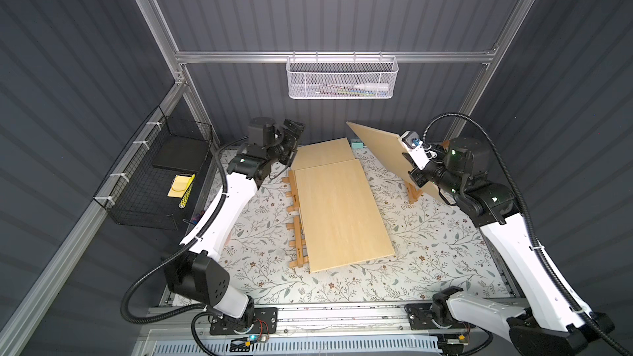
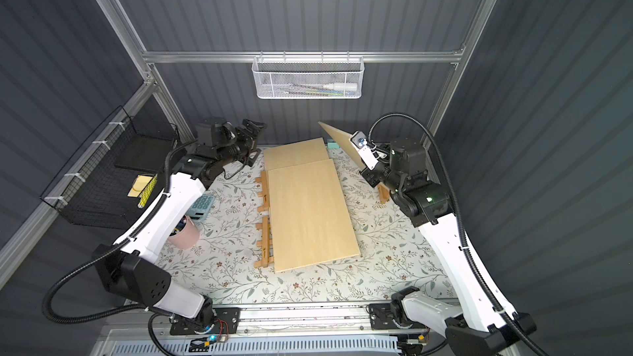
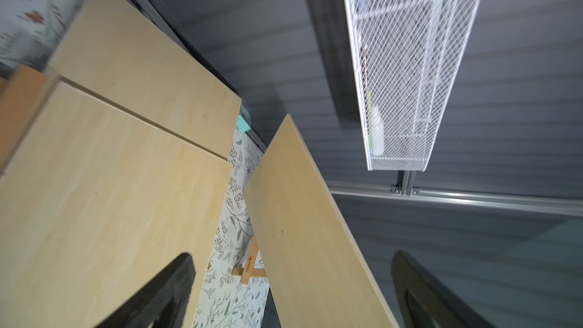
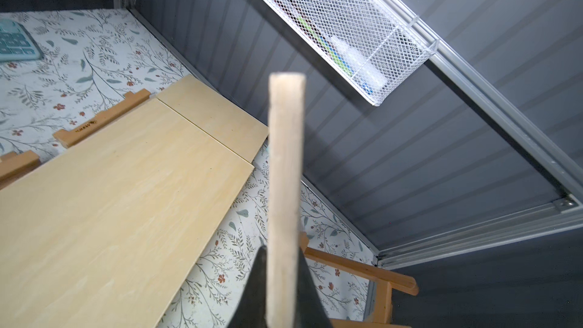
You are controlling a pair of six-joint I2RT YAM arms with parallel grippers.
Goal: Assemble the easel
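My right gripper is shut on the edge of a thin wooden board [image 1: 380,146]. The board is lifted above the table and steeply tilted; in the right wrist view it appears edge-on between the fingers. Another large pale board [image 1: 343,214] lies flat on the table, with a further board [image 1: 323,153] showing beyond its far end. Brown wooden easel pieces [image 1: 298,240] stick out along the left side of the flat boards. Over the far left of the table, my left gripper [image 1: 292,141] stands open and empty, its fingers [image 3: 176,291] spread wide.
More brown wooden pieces [image 4: 358,267] stand on the right under the raised board. A white mesh basket [image 1: 342,77] hangs on the back wall. At left are a black wire basket [image 1: 145,201], a pink cup [image 2: 186,235] and a teal calculator [image 2: 200,206]. The front right tabletop is clear.
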